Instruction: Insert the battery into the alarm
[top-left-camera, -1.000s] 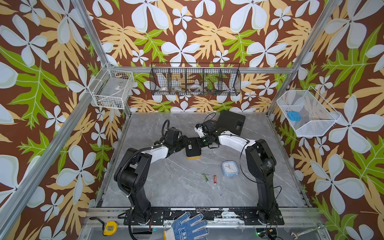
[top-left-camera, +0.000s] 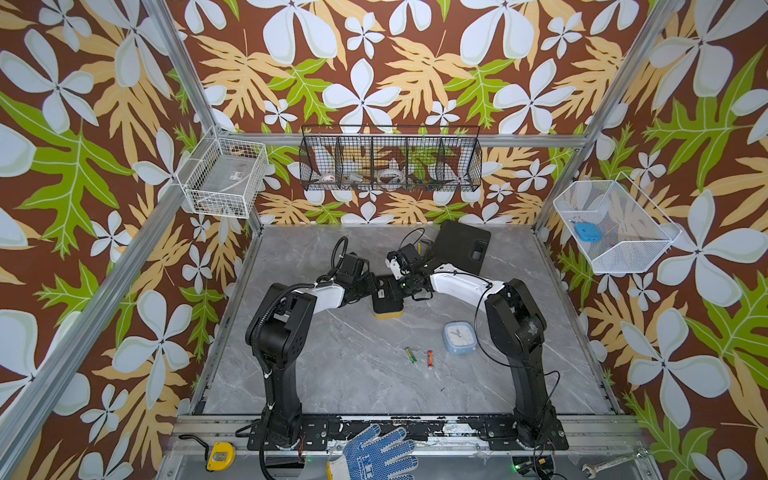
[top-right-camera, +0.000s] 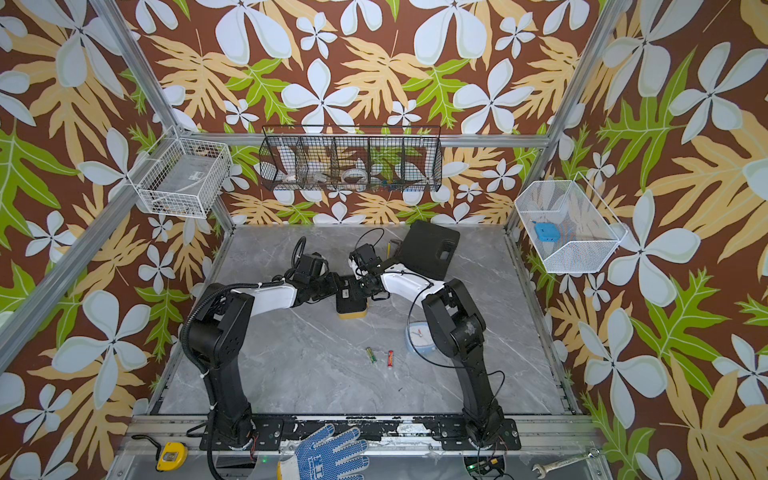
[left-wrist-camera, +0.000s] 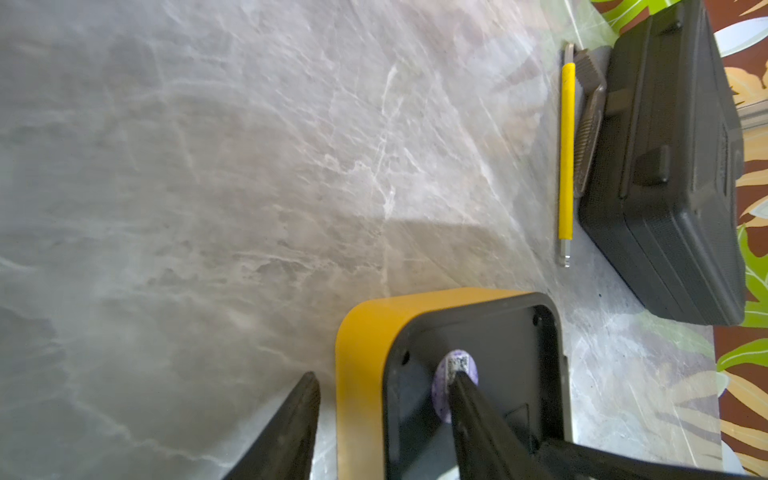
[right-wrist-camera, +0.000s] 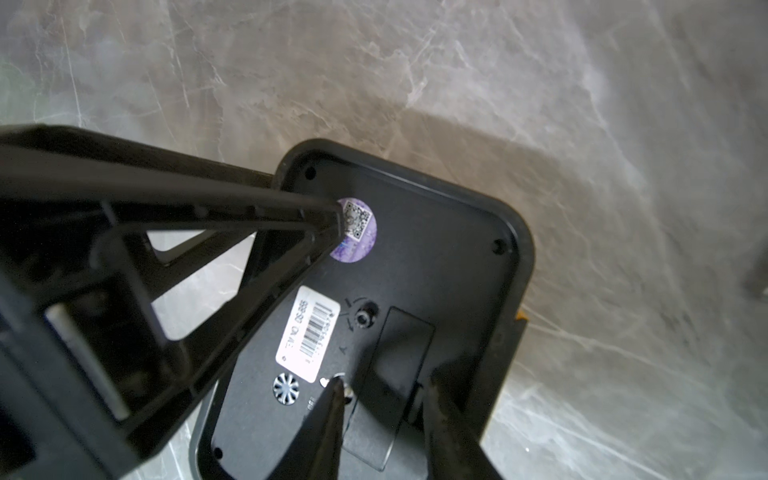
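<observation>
The black-and-yellow alarm (top-left-camera: 387, 302) (left-wrist-camera: 360, 368) lies face down, its back showing. My left gripper is part open, fingers straddling the alarm's yellow side edge and reaching beside a purple sticker (right-wrist-camera: 355, 240). My right gripper is part open over the closed-looking battery cover (right-wrist-camera: 392, 352); whether the fingertips touch it is unclear. A green battery (top-left-camera: 410, 354) and a red battery (top-left-camera: 430, 357) lie on the table in front.
A blue clock (top-left-camera: 460, 337) lies front right. A black case (left-wrist-camera: 664, 200) and a yellow-handled tool (left-wrist-camera: 567, 144) lie behind. The table's left side and front are mostly clear.
Over the last second my left arm has moved forward and right toward the alarm. The right gripper has shifted slightly left over it.
</observation>
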